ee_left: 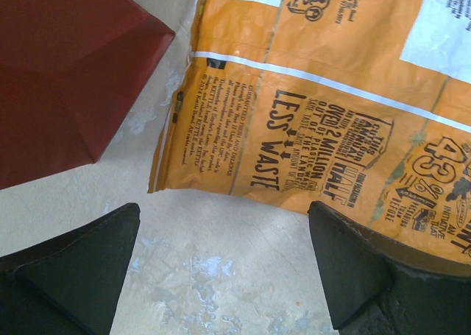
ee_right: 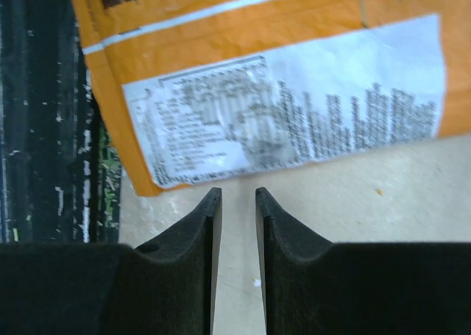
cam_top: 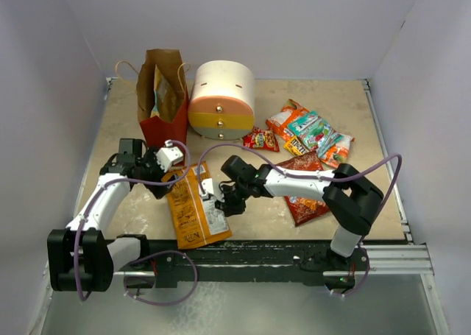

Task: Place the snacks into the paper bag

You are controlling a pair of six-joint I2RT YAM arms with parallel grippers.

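Note:
An orange snack bag [cam_top: 190, 217] lies flat at the table's front left, below the red paper bag [cam_top: 160, 126], which stands upright with something inside. In the left wrist view my left gripper is open over bare table beside the snack bag [ee_left: 309, 129], with the paper bag's red corner [ee_left: 66, 85] at upper left. My right gripper hovers by the snack bag's labelled edge, fingertips close together, nothing visible between them. More snacks lie at the right: a small red packet [cam_top: 259, 139], a large red bag [cam_top: 303, 210] and several colourful packets [cam_top: 316, 129].
A rounded drawer box [cam_top: 221, 99] stands right of the paper bag. The table's front edge runs just below the orange bag and shows dark in the right wrist view. Bare table lies at centre and far left.

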